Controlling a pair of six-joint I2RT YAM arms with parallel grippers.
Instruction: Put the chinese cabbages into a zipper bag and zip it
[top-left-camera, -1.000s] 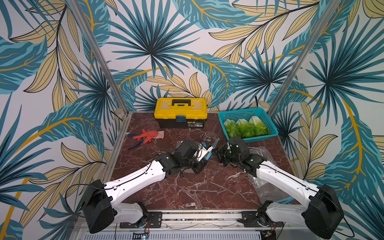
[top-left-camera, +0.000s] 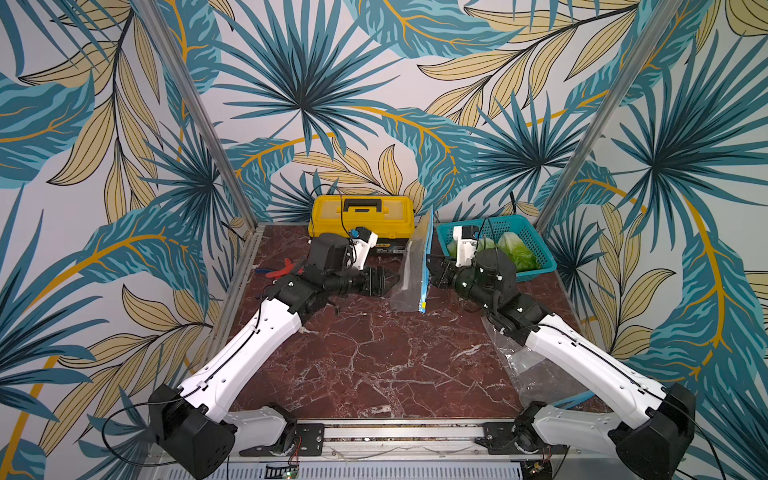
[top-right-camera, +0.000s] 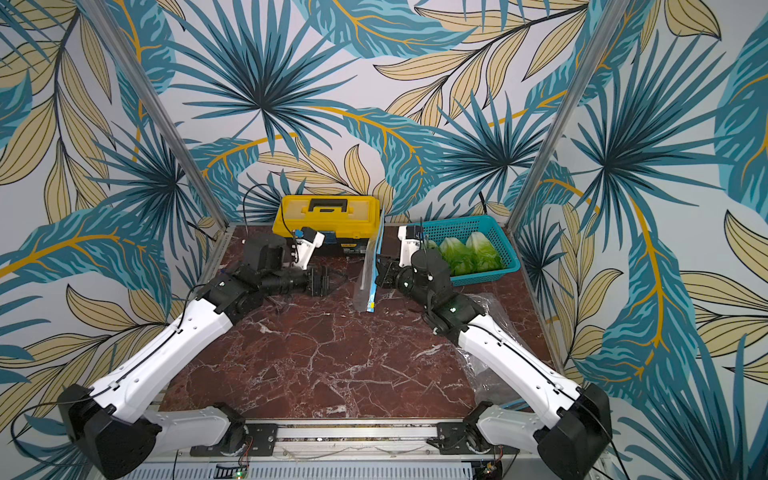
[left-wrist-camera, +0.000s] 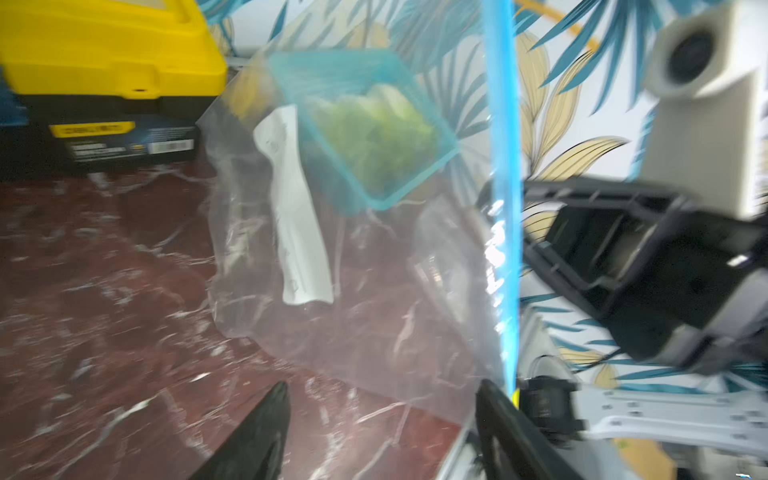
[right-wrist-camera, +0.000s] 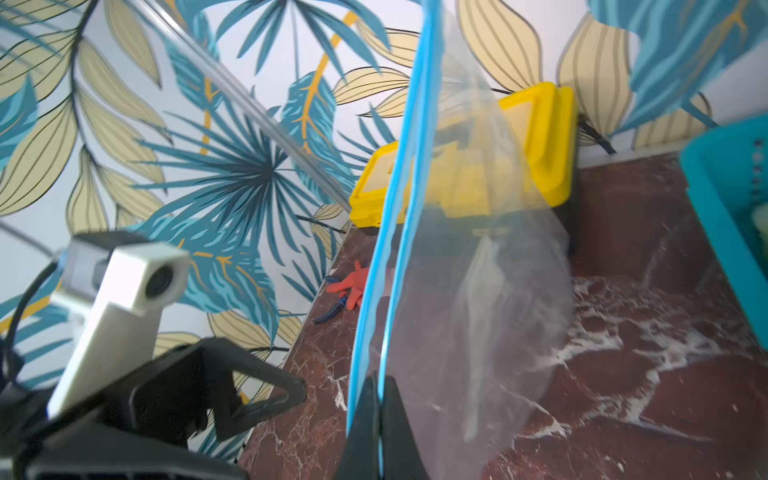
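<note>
A clear zipper bag (left-wrist-camera: 384, 336) with a blue zip edge (left-wrist-camera: 502, 240) hangs upright between the two arms. My right gripper is shut on that blue edge, which runs up from its fingertips as two strips. On the bag's other side, my left gripper is open, its fingers (left-wrist-camera: 260, 432) apart with part of the bag and the table visible between the tips. The Chinese cabbages (top-right-camera: 464, 257) lie side by side in a turquoise basket (top-right-camera: 497, 275) at the back right. In the top left view, the right arm partly covers them.
A yellow and black toolbox (top-right-camera: 330, 209) stands at the back, left of the basket. Red gloves (right-wrist-camera: 348, 284) lie at the left. Another clear bag (top-left-camera: 524, 360) lies under the right forearm. The front middle of the table (top-left-camera: 384, 360) is bare.
Both arms have moved toward the back, and the bag has gone from low over the table to hanging upright. My left gripper has let go of the blue edge and opened; the right still holds it.
</note>
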